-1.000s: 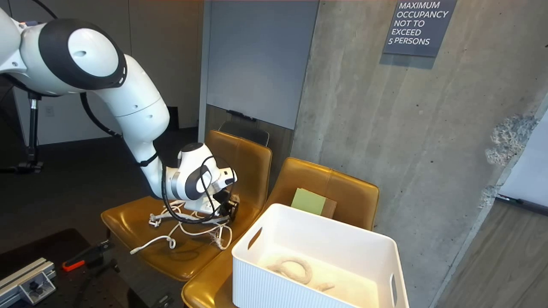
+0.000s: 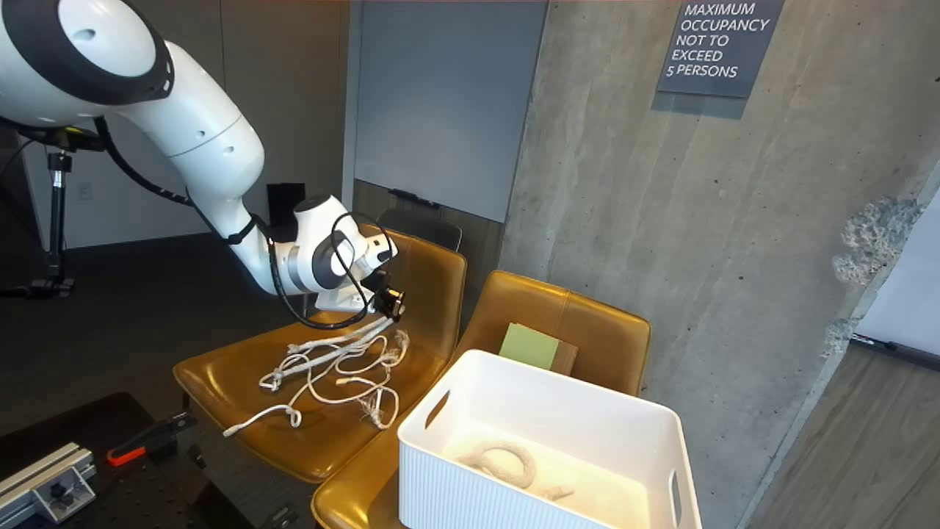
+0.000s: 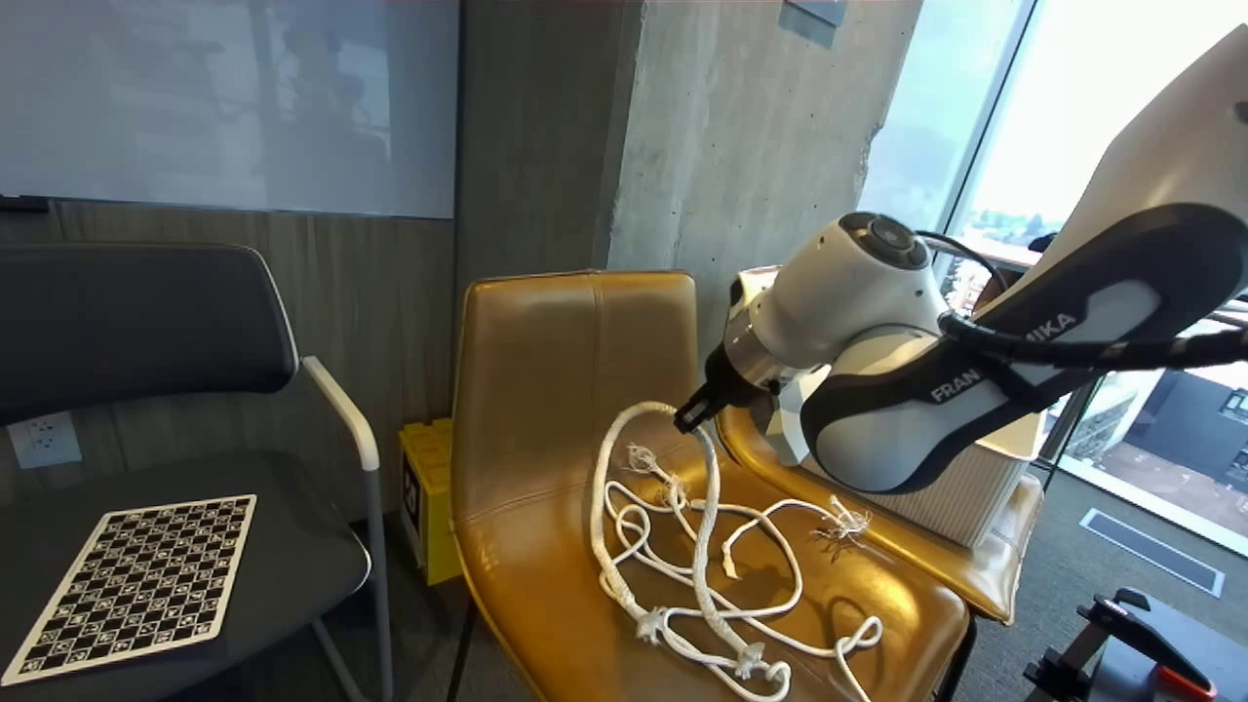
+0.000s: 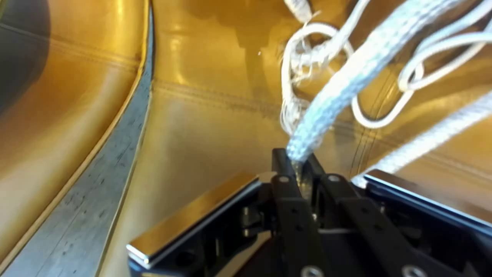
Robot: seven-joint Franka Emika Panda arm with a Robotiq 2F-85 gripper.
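Observation:
My gripper is shut on a thick white rope point(image 4: 355, 69), seen in the wrist view with the rope leaving the fingertips toward the upper right. A second length runs down behind the right finger. In exterior view 2 the rope point(image 3: 603, 503) arches up from the seat to the gripper point(image 3: 687, 421) and down again, its lower part still resting on the brown chair point(image 3: 526, 468). Thinner white cords point(image 2: 295, 410) with knots and frayed ends lie tangled on the seat.
A white bin point(image 2: 546, 397) stands on the neighbouring brown chair, holding a pale ring point(image 2: 507, 463) and a smaller piece. Behind the bin a green block point(image 2: 529, 345) leans on the backrest. A grey chair point(image 3: 152, 351) is off to the left in exterior view 2.
The arm has risen from the seat and shifted slightly left in exterior view 1. Part of the thick rope has been lifted along with the gripper. The bin has not moved.

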